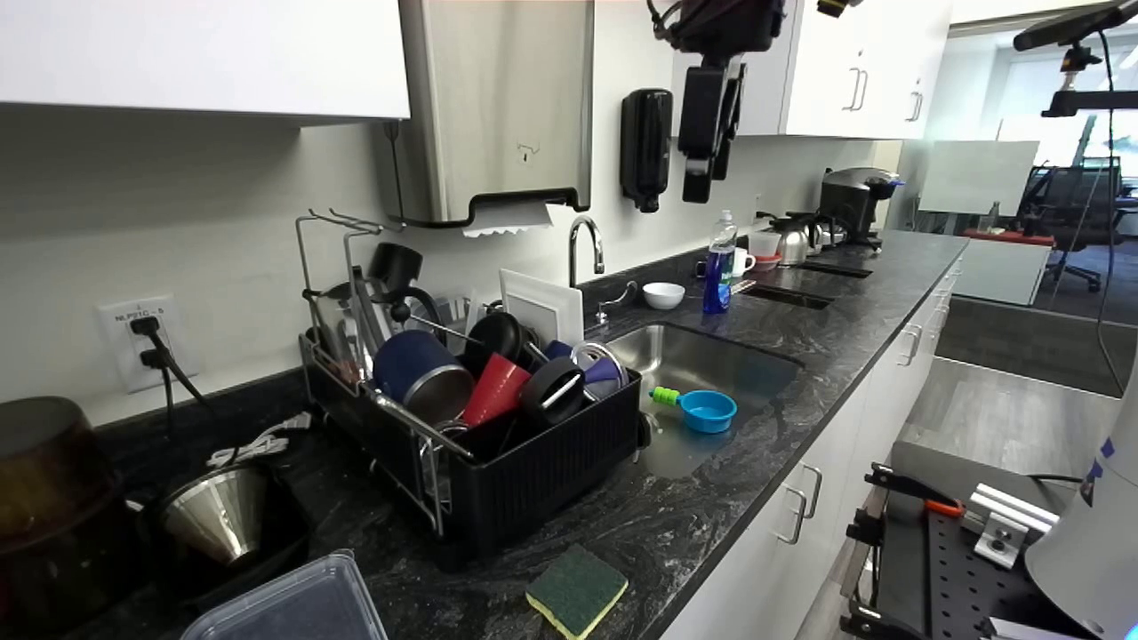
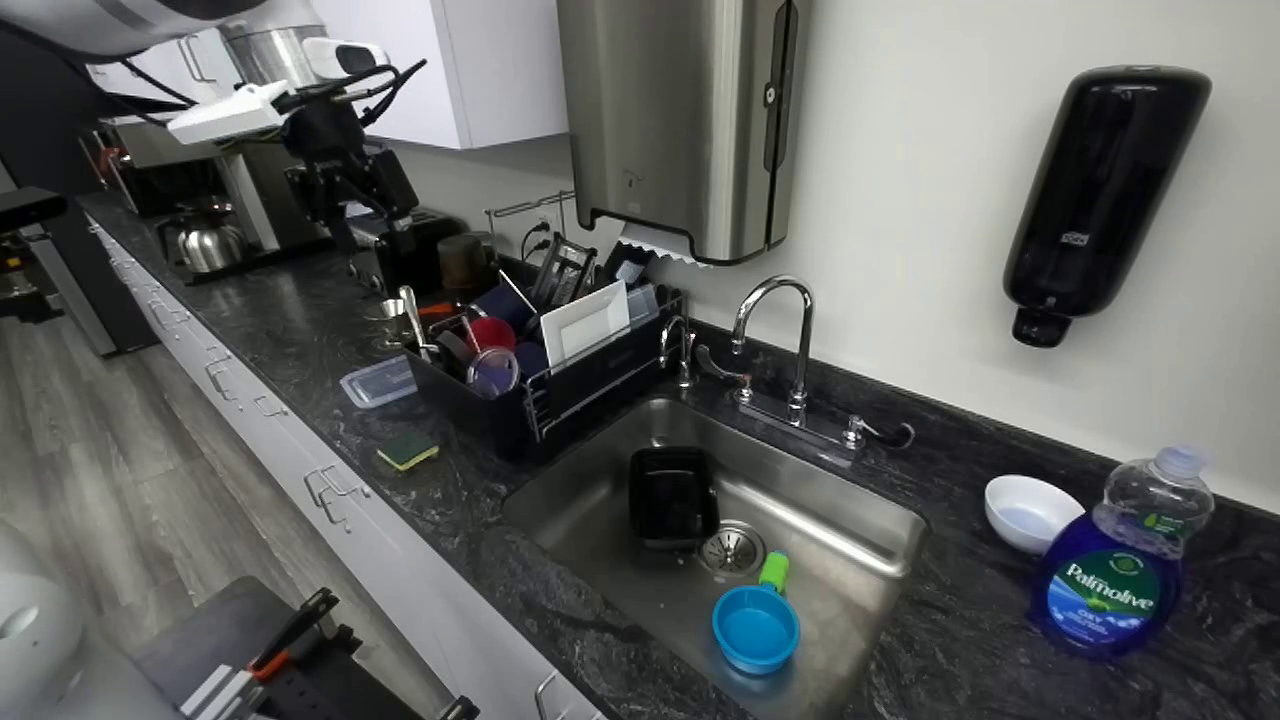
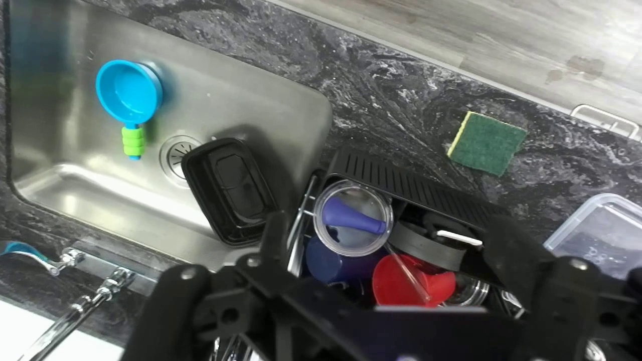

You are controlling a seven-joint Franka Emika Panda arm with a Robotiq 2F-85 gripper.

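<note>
High above the counter hangs my gripper (image 1: 710,180), empty. Its two fingers stand wide apart in the wrist view, so it is open, with the dish rack (image 3: 415,183) far below. The rack holds a red cup (image 3: 391,283), a dark blue mug (image 1: 403,363), a clear lidded container (image 3: 352,240) with something purple, and a white square plate (image 2: 584,324). In the sink (image 2: 828,528) lie a blue cup with a green handle (image 2: 756,630) and a black tray (image 2: 672,494). A green and yellow sponge (image 3: 488,144) rests on the counter beside the rack.
A clear plastic lid or container (image 1: 293,608) lies past the sponge. Behind the sink rises the faucet (image 2: 801,348); a white bowl (image 2: 1029,512) and a blue soap bottle (image 2: 1110,570) stand beside it. The towel dispenser (image 1: 512,107) juts from the wall.
</note>
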